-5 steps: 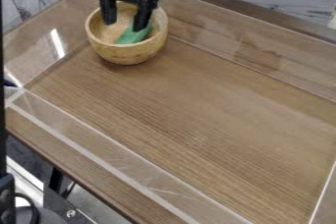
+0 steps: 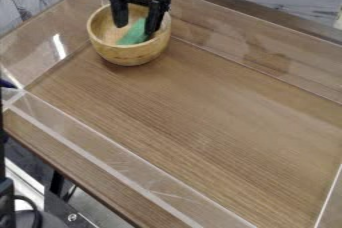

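My black gripper (image 2: pixel 136 12) is at the top of the camera view, reaching down into a tan round bowl (image 2: pixel 128 52). Its fingers stand apart, open, over the bowl's interior. A green elongated object (image 2: pixel 135 34) lies in the bowl beneath and between the fingers; whether the fingertips touch it I cannot tell.
The wooden tabletop is bare across the middle and right. Pale wall boards run along the top edges. Dark and blue items, partly cut off, sit at the lower left edge.
The gripper has shifted slightly within the bowl's area, and the bowl appears in the same place in the view. The green object remains inside.
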